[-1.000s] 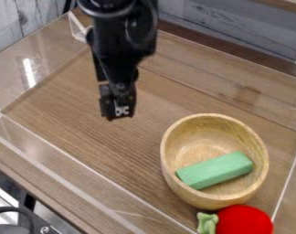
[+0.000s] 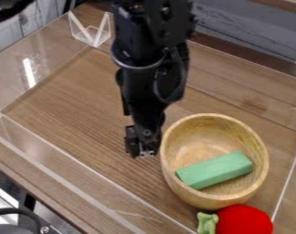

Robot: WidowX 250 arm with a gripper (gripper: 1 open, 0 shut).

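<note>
My dark gripper [image 2: 143, 133] hangs low over the wooden table, just left of the wooden bowl [image 2: 180, 137], its fingers open. I cannot see anything held between them. In the bowl lies a green block [image 2: 214, 170]. Below the bowl is a red tomato-like object [image 2: 245, 221] with a green piece [image 2: 206, 222] at its left.
The wooden table [image 2: 71, 137] is clear on the left and behind the bowl. A white wire-like holder [image 2: 89, 27] stands at the back left. A dark cable runs along the bottom left edge.
My gripper has moved right and down from the middle left of the table to beside the bowl. The bowl, block and red object have not moved.
</note>
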